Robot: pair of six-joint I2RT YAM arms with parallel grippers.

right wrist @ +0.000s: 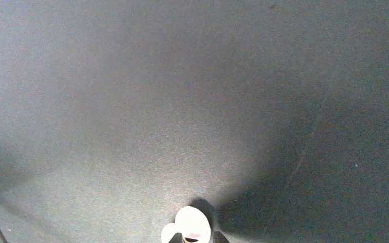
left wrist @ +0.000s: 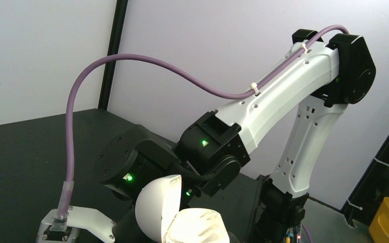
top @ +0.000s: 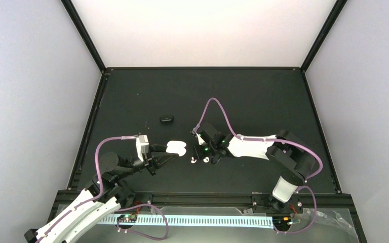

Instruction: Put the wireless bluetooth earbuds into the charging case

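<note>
My left gripper [top: 170, 152] is shut on the white charging case [top: 176, 146], whose lid stands open; in the left wrist view the case [left wrist: 195, 228] shows its earbud slots. To its right, my right gripper [top: 197, 154] points down just above two small white earbuds [top: 193, 160] on the black mat. In the right wrist view an earbud [right wrist: 192, 220] sits at the bottom edge between the barely visible fingertips, which look part open.
A small black oblong object [top: 166, 119] lies above the case in the top view. The rest of the mat [top: 253, 96] is mostly clear, bounded by walls and a black frame.
</note>
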